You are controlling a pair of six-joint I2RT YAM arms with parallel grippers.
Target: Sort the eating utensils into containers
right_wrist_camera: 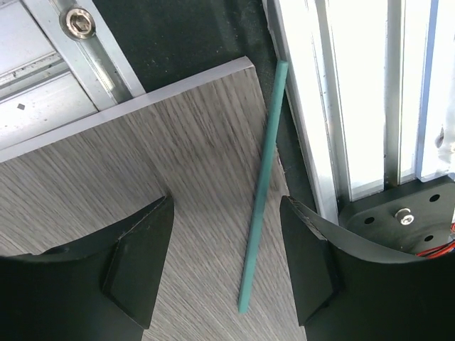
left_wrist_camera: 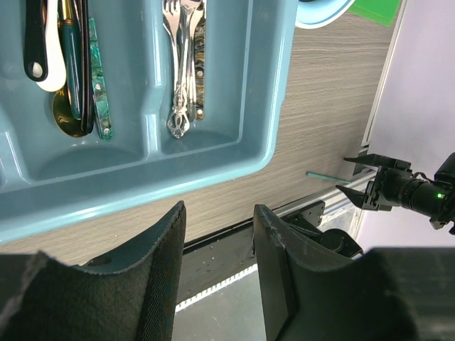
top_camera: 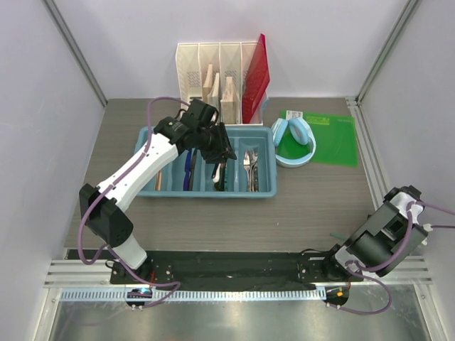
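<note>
The blue tray [top_camera: 206, 195] holds utensils in separate compartments. Silver forks [left_wrist_camera: 181, 78] share one with a patterned-handled piece; spoons and others with black, white and green handles [left_wrist_camera: 69, 50] lie in the neighbouring one. Over the tray is my left gripper, its fingers apart and nothing between them. A thin teal stick [right_wrist_camera: 261, 188] lies at the table's front right corner, its far end past the edge. Above it my right gripper stands open, the stick passing between its fingers in view without being gripped. In the top view only a short end of that stick [top_camera: 338, 236] shows beside the right arm.
Blue headphones [top_camera: 294, 142] lie right of the tray, partly on a green sheet [top_camera: 334, 140]. Behind the tray stands a white rack [top_camera: 188, 67] with a red panel [top_camera: 256, 82]. Metal rails [right_wrist_camera: 313, 121] border the stick's corner. The table in front of the tray is bare.
</note>
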